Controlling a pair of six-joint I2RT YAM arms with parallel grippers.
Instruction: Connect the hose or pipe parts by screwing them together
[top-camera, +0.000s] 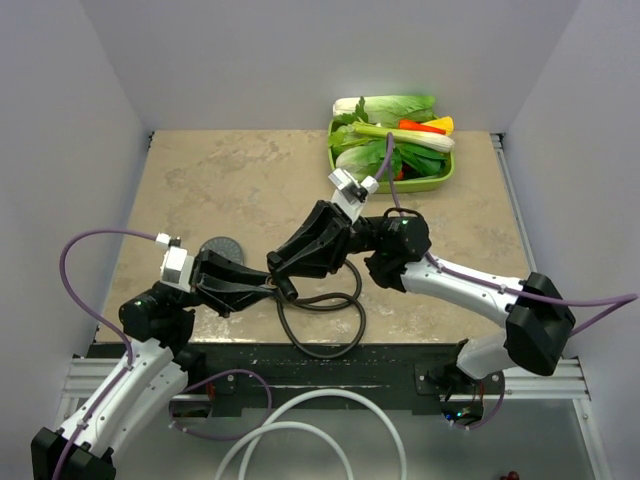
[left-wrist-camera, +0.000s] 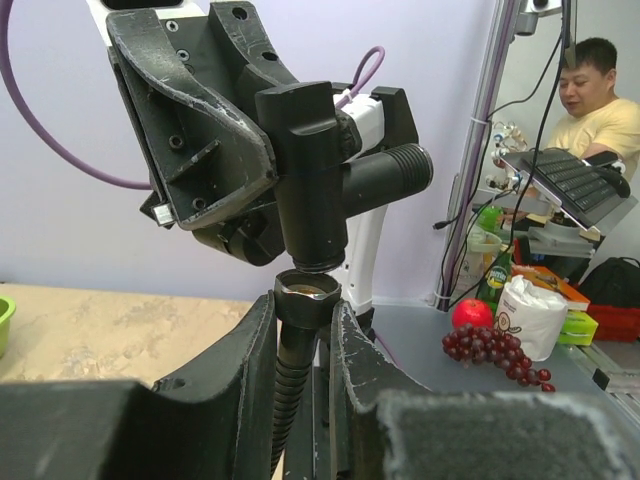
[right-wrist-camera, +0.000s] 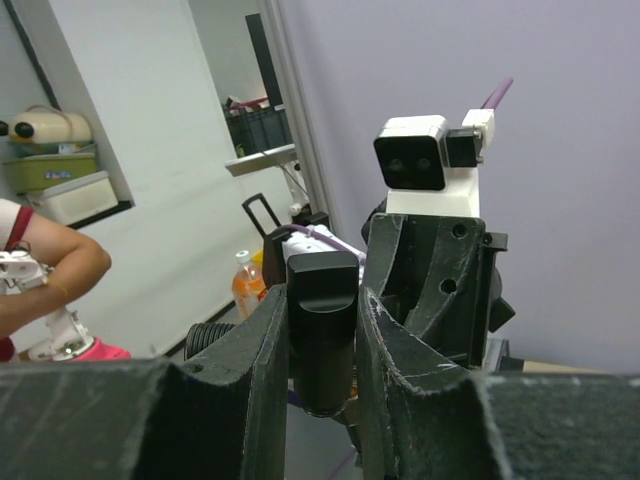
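My left gripper is shut on the hose's end fitting (left-wrist-camera: 306, 292), held upright with its open top up and the ribbed hose hanging below. My right gripper is shut on a black connector (right-wrist-camera: 322, 295) with a threaded side branch (left-wrist-camera: 400, 170). In the left wrist view the connector's lower end (left-wrist-camera: 318, 250) hangs just above the fitting, apparently a small gap apart. In the top view both grippers meet near the middle, over the coiled black hose (top-camera: 340, 350) on the counter.
A green basket of vegetables (top-camera: 425, 184) stands at the back right. A grey round disc (top-camera: 222, 246) lies behind my left gripper. White tubing (top-camera: 395, 435) loops at the front edge. The counter's back left is otherwise clear.
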